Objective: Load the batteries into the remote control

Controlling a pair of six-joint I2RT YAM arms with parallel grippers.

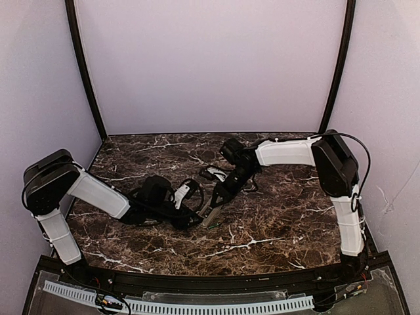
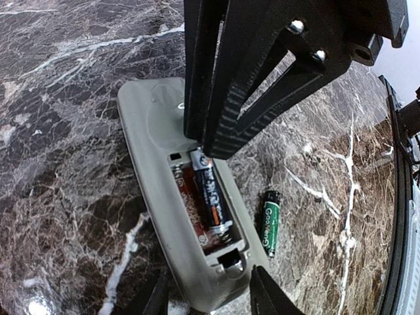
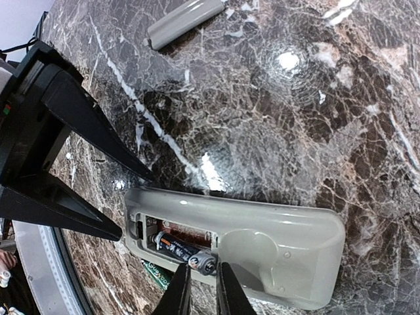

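Note:
The grey remote (image 2: 147,151) lies on the marble table with its compartment (image 3: 197,230) uncovered. A dark battery (image 2: 209,190) sits tilted inside it. My right gripper has its fingertips close together at that battery's upper end; whether they grip it cannot be told. My left gripper is at the remote's lower end, fingers slightly apart in the right wrist view, around or beside that end. A green battery (image 2: 270,223) lies on the table beside the remote.
The grey battery cover (image 3: 184,23) lies on the table apart from the remote. The table's front edge and rail (image 1: 197,282) are near; bare marble surrounds the work.

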